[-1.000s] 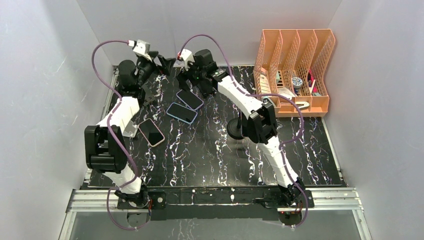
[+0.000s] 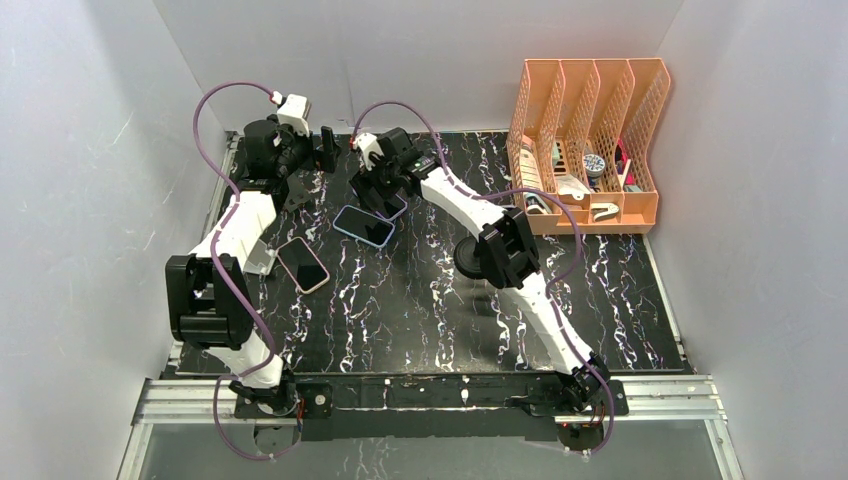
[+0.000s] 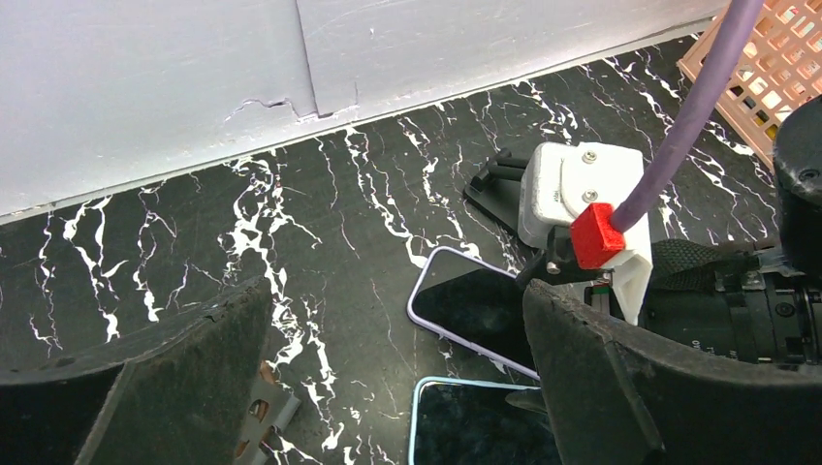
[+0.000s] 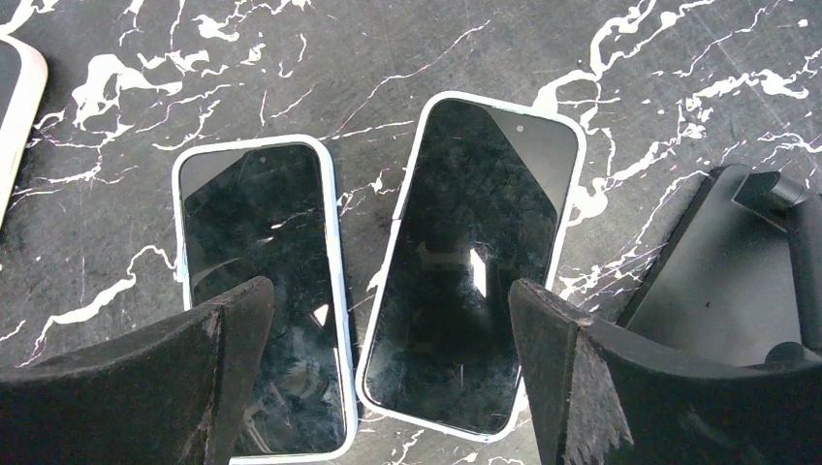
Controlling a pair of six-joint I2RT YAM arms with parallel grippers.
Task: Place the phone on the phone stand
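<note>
My right gripper [image 2: 367,185] hangs open low over two dark phones, a purple-rimmed one [image 4: 465,262] and a blue-rimmed one [image 4: 262,223]; both lie flat on the table. A black folding stand [image 4: 717,271] is at the right edge of the right wrist view, beside the purple-rimmed phone, and at the back in the left wrist view [image 3: 490,199]. My left gripper [image 2: 324,150] stands open at the back left, nothing between its fingers. A third phone [image 2: 302,265] with a pale rim lies at the left front.
An orange divided organiser [image 2: 635,210] fills the back right. A round black base [image 2: 467,260] is partly under the right arm. Pale and grey items lie beneath and beside the left arm. The front middle of the table is clear.
My right gripper has come down and forward over the phones. My left gripper has shifted slightly, lower in the top view than a second ago. The phones have not visibly moved.
</note>
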